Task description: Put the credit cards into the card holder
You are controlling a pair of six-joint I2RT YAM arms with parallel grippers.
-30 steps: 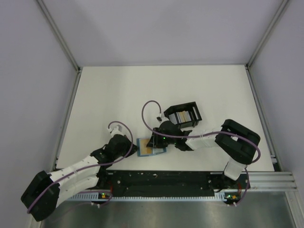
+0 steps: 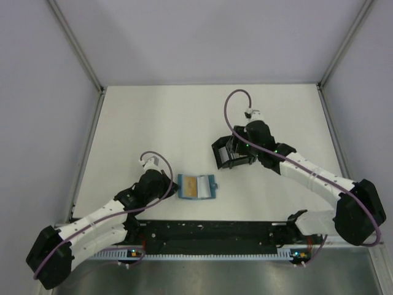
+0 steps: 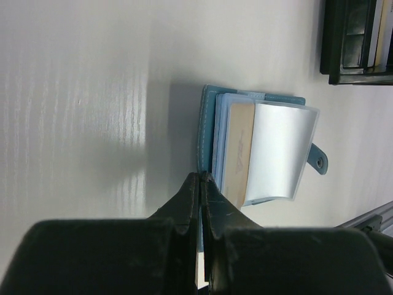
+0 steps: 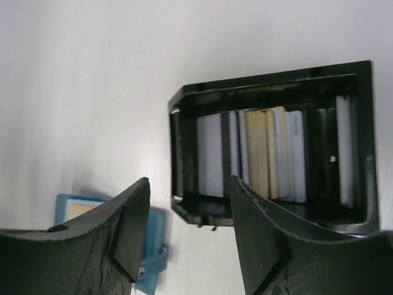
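A blue card holder point(image 3: 209, 123) lies flat at the table's front middle, with a tan card point(image 2: 190, 186) and a white card point(image 3: 276, 147) in clear sleeves. My left gripper is shut at the holder's left edge. A black box point(image 4: 365, 141) holding several tan, white and dark cards upright in a row is behind and right of the holder. My right gripper hangs above that box, its fingers apart with nothing seen between them; in the right wrist view the holder point(image 4: 153, 246) shows at lower left.
The back and left of the white table point(image 2: 153, 110) are clear, as is the area right of the box. Metal rails point(image 2: 334, 129) edge the table.
My right gripper has risen from over the card holder and moved back and right to above the black box. The left arm has stayed still.
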